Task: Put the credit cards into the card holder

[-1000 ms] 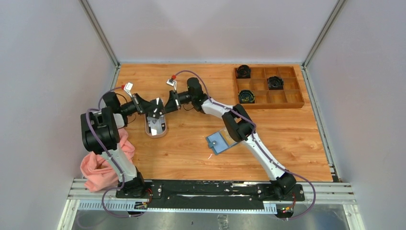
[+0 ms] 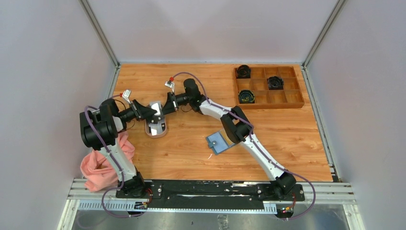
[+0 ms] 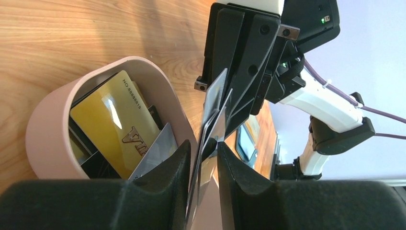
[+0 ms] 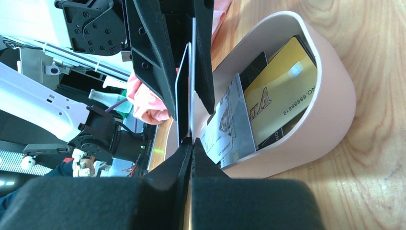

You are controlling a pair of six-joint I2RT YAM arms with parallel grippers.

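Above a pink oval container (image 3: 40,136), my two grippers face each other over thin cards (image 4: 193,72) standing edge-on. My right gripper is shut on the cards' near edge. The left gripper is open, its fingers on either side of the cards with a gap showing. From above, a pale card face (image 2: 155,107) shows between the grippers. Inside the container lie more cards, among them a gold card (image 3: 115,122) and a blue-and-white card (image 4: 230,122). A blue item with a snap tab, apparently the card holder (image 2: 218,143), lies on the table.
A wooden compartment tray (image 2: 269,105) with several black round items stands at the back right. Pink cloth (image 2: 103,167) lies beneath the left arm. The right arm passes over the table beside the blue holder. The front middle table holds the blue card holder and a small white scrap.
Both arms have shifted slightly. The right gripper has moved a little left, and a larger pale card face now shows between the grippers. The container has stayed in place.
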